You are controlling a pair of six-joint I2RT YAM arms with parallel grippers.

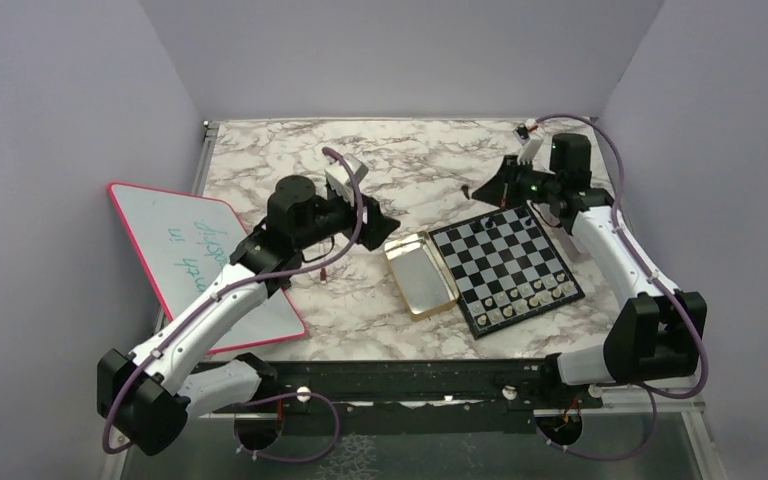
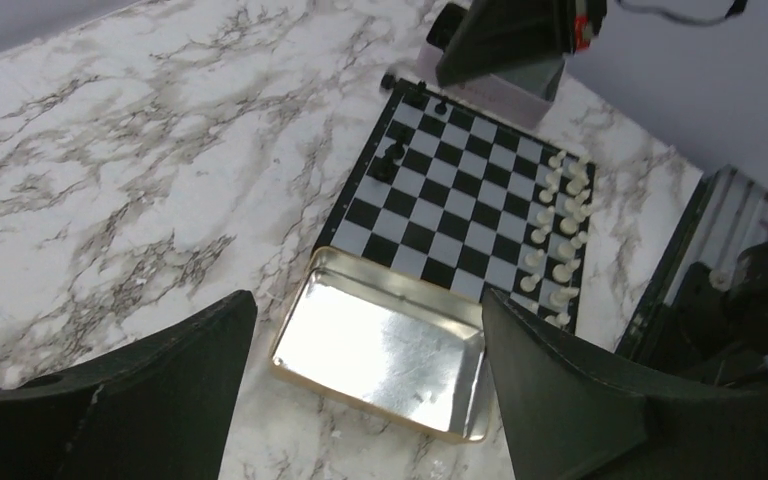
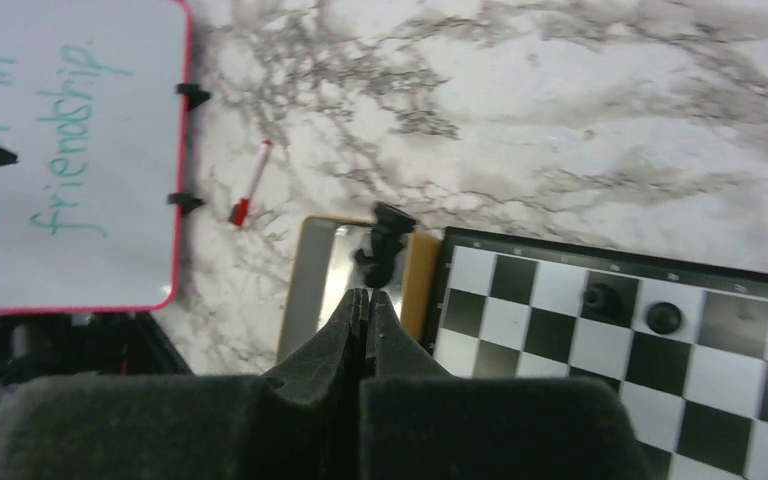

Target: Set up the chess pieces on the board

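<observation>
The chequered board [image 1: 470, 262] lies right of the table's middle. White pieces [image 2: 570, 225] stand in rows along its near end, and a few black pieces [image 3: 664, 318] stand toward the opposite end. Over the area past the board's far left corner, my right gripper [image 1: 474, 195] is shut on nothing, and a black chess piece [image 3: 385, 243] is tilted in the air just off the fingertips. Its exact type is hard to tell. My left gripper [image 1: 382, 230] is raised left of the board, its fingers [image 2: 195, 345] well apart and nothing between them.
An empty-looking gold metal tray [image 1: 422, 275] touches or nearly touches the board's left side. Behind the right arm sits a pale pink box [image 2: 505, 100]. A whiteboard [image 1: 195, 260] with green writing and a red marker [image 3: 252, 185] lie left. The far marble tabletop is clear.
</observation>
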